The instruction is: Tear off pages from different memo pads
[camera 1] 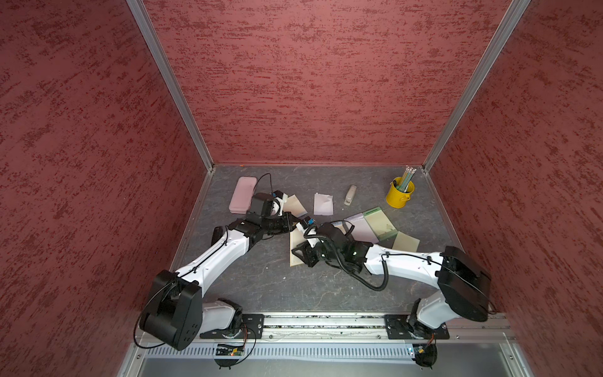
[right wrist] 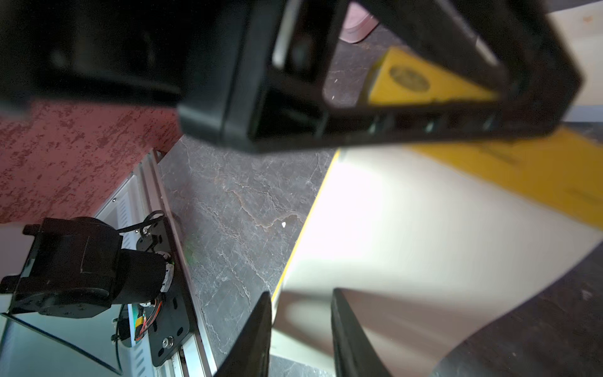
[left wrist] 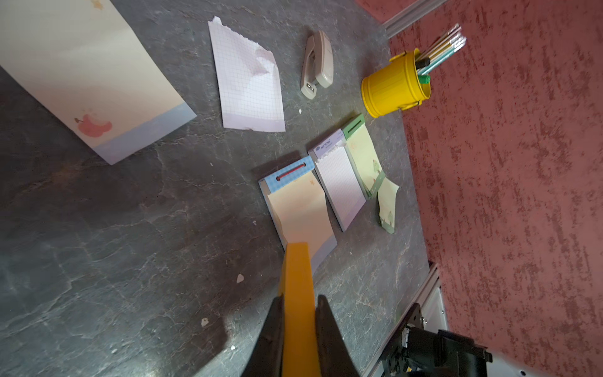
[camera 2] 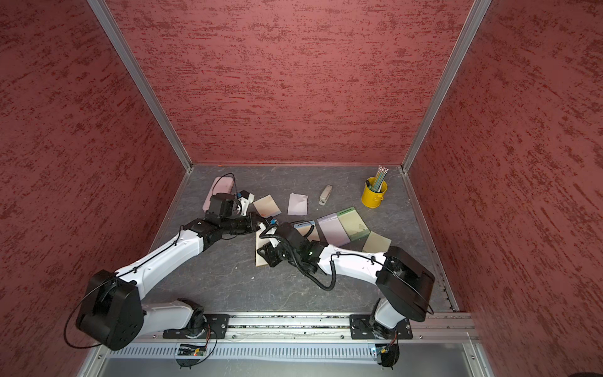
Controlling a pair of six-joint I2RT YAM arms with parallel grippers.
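Note:
A memo pad with a yellow binding (right wrist: 414,81) hangs in the air, and its white pages (right wrist: 414,232) fan down across the right wrist view. My left gripper is shut on this yellow pad (left wrist: 297,282), which stands edge-on between its fingers. Close to the pages' lower corner, the fingers (right wrist: 353,342) of my right gripper stand apart; the page edge passes between or behind them, which I cannot tell. From above, both grippers meet over the pad's cream page (camera 1: 297,248). Flat on the table lie a blue-topped pad (left wrist: 301,207), a lilac pad (left wrist: 339,179) and a green pad (left wrist: 364,154).
Loose sheets lie about: a cream one (left wrist: 100,81), a crumpled lilac one (left wrist: 250,88) and a green one (left wrist: 387,201). A stapler (camera 1: 350,194), a yellow bucket of pencils (camera 1: 399,193) and a pink case (camera 1: 243,194) stand farther back. The front table is clear.

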